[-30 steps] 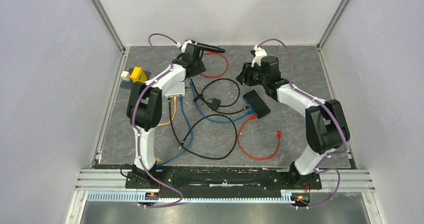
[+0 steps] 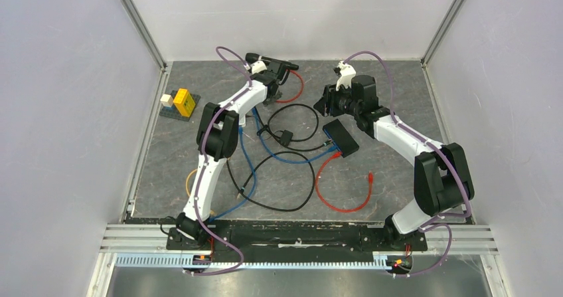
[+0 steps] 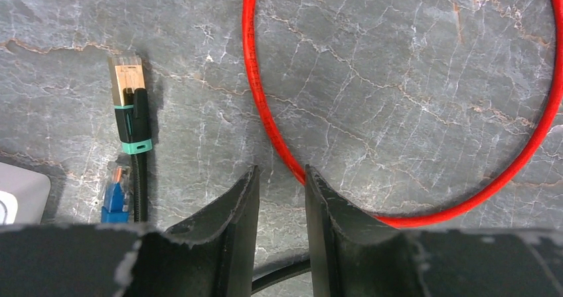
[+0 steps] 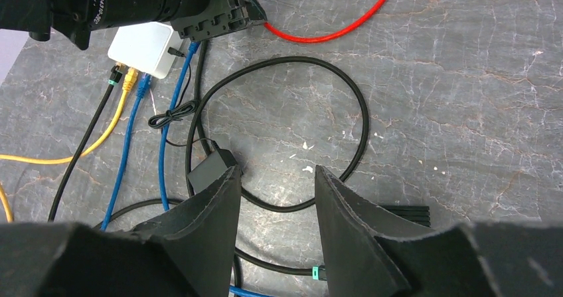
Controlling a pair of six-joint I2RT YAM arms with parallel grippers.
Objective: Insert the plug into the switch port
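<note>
My left gripper hangs over a red cable [image 3: 265, 111], fingers part open with nothing visible between them. Left of it in the left wrist view lie a black cable plug [image 3: 133, 121] with a teal band and a blue plug [image 3: 116, 200], beside a white box [image 3: 20, 197]. In the right wrist view the white box [image 4: 146, 48] has yellow, black and blue cables at its ports. My right gripper is part open above the black cable coil, empty. A dark switch [image 2: 340, 137] lies below it in the top view, with cables attached.
A yellow block [image 2: 184, 102] and white block [image 2: 166, 100] stand at the left. A long black object [image 2: 285, 64] lies at the back. Loose cables cover the middle and front. The floor's right side is fairly clear.
My left arm has swung right over the past second, its gripper now further along toward the back red cable. My right arm has shifted slightly right.
</note>
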